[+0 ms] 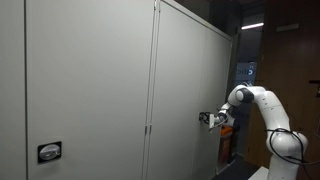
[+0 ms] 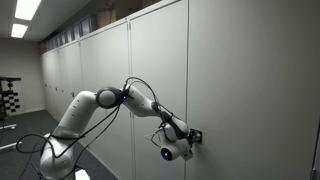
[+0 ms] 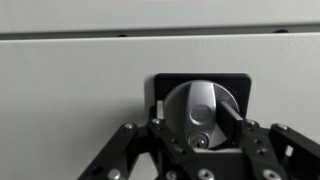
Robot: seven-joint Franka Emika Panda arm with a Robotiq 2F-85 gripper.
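Note:
A round silver turn knob with a raised bar [image 3: 203, 95] sits in a black square plate [image 3: 235, 80] on the grey cabinet door [image 3: 90, 90]. My gripper is at this knob, its dark fingers [image 3: 229, 118] on either side of the raised bar. The fingers stand part open, with a gap showing between the bar and the fingers. The lower part of the knob, near its keyhole, is partly covered by the gripper. In the second exterior view, the gripper [image 2: 186, 137] reaches the plate [image 2: 195, 136] from the left.
Tall grey cabinet doors [image 1: 95, 80] form a flat wall in front of the arm. Another black handle plate [image 1: 49, 152] is on a door farther left in the first exterior view. Cables [image 2: 105, 118] hang loosely along the arm.

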